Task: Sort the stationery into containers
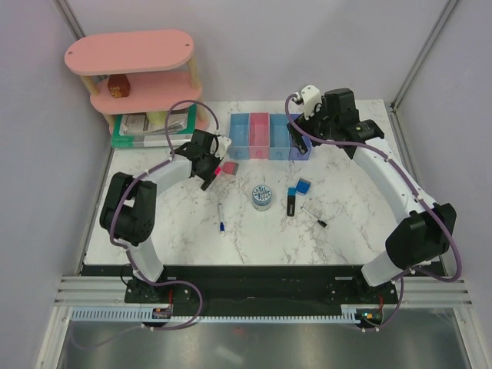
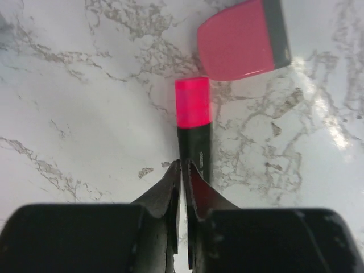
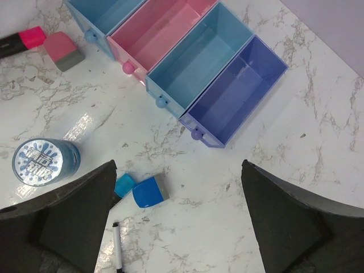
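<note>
A black marker with a bright pink end (image 2: 194, 111) lies on the table at the left. My left gripper (image 1: 216, 160) is over it, shut, its two dark fingers close together. In the left wrist view the fingertips overlap the marker's black body; whether they pinch it I cannot tell. A pink and grey block (image 2: 244, 42) touches or nearly touches the pink end. My right gripper (image 1: 297, 138) stands open and empty at the right-hand containers. Between its fingers, the table with a blue block and a white pen shows in the right wrist view. Blue (image 3: 108, 14), pink (image 3: 162, 28), light blue (image 3: 199, 57) and purple (image 3: 236, 94) containers stand side by side, empty.
On the open table are a round patterned tin (image 1: 262, 197), a blue block (image 1: 303, 187), a black marker with a blue end (image 1: 291, 202), a white pen with a blue end (image 1: 221, 219) and a thin white pen (image 1: 314, 217). A pink shelf (image 1: 131, 51) rises at the back left.
</note>
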